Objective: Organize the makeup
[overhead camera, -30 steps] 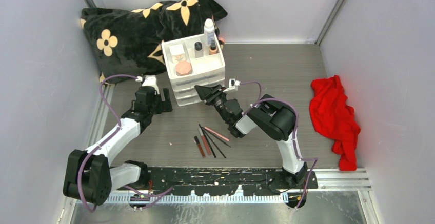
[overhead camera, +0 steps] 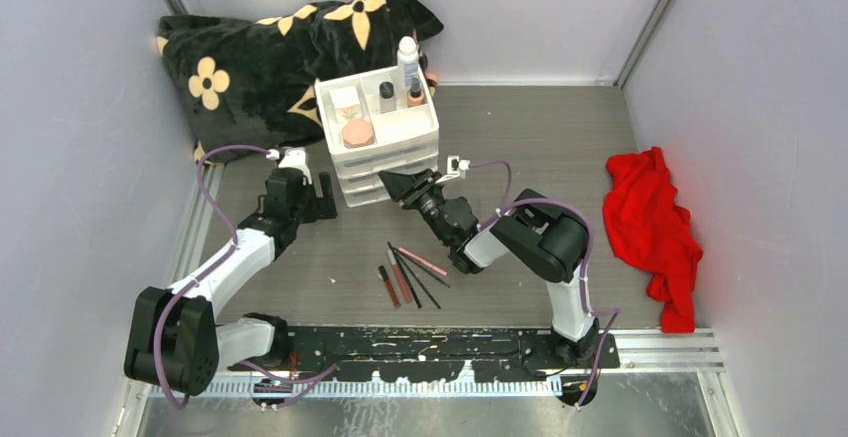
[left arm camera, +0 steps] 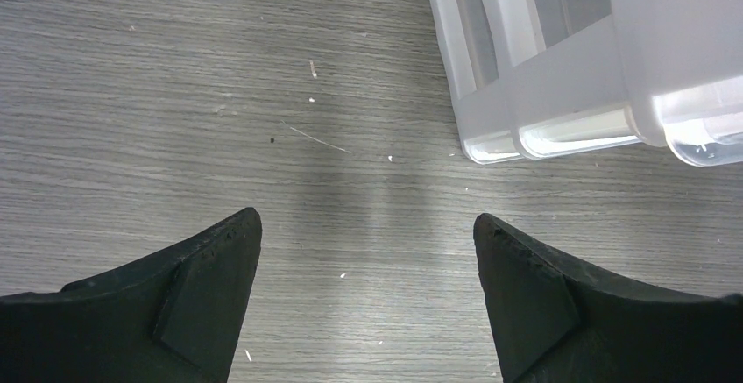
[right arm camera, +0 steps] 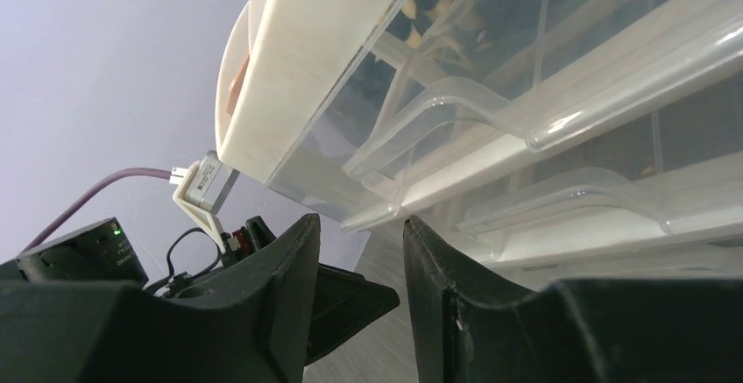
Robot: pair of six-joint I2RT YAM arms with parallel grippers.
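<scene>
A white drawer organizer [overhead camera: 400, 145] with clear drawer fronts stands at the back. Its top tray holds a peach compact [overhead camera: 357, 134], a white box [overhead camera: 346, 103], a tall white bottle [overhead camera: 408, 54] and two small bottles. My right gripper is partly open in front of the drawers, nothing between its fingers; a clear drawer handle [right arm camera: 438, 102] shows just beyond its tips. Beside the organizer's left front corner, my left gripper is open and empty above the table. Several pencils and tubes lie loose at front centre, among them a pink tube [overhead camera: 423, 261].
Behind the organizer leans a dark flowered cushion [overhead camera: 250, 67]. A red cloth [overhead camera: 655, 237] lies at the far right. Bare table [overhead camera: 530, 127] stretches between the organizer and the cloth.
The right arm's elbow has shifted slightly to the right and down, while its gripper stays by the drawers. The left arm, organizer and loose makeup look unchanged.
</scene>
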